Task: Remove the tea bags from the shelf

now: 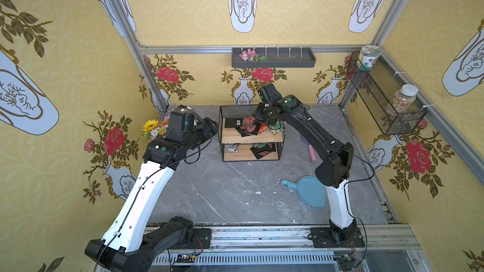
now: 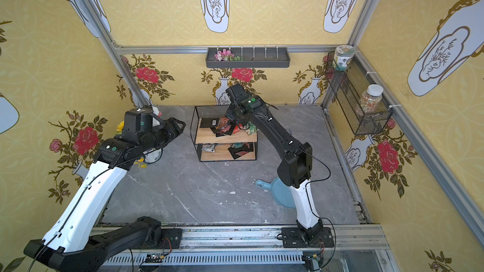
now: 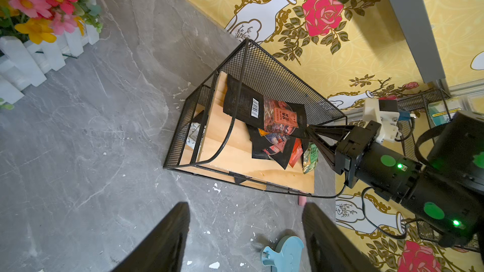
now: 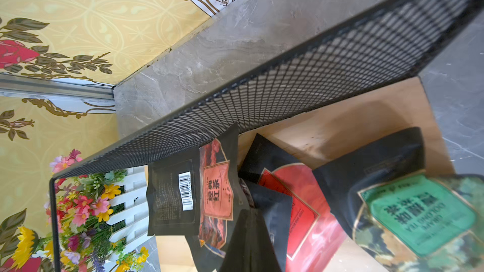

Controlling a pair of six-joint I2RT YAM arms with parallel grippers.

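A black tea bag with a red label (image 4: 217, 190) lies on the shelf's (image 3: 237, 163) upper board, beside a dark pouch with a barcode (image 4: 174, 196). My right gripper is shut at the red-labelled bag's edge, its fingertips pinching the black end; the left wrist view shows the same contact from the side. More bags lie close by: a pink-red one (image 4: 315, 206) and a green-labelled one (image 4: 423, 214). Several packets, including a black one (image 1: 262, 150), rest on the lower board. My left gripper stands open and empty, left of the shelf.
Mesh walls (image 4: 282, 90) and a wire frame enclose the shelf's back and sides. A flower pot (image 3: 45, 35) stands left of it. On the counter's right lie a blue dustpan-like piece (image 1: 311, 191) and a pink-handled item (image 1: 312, 153). The front counter is clear.
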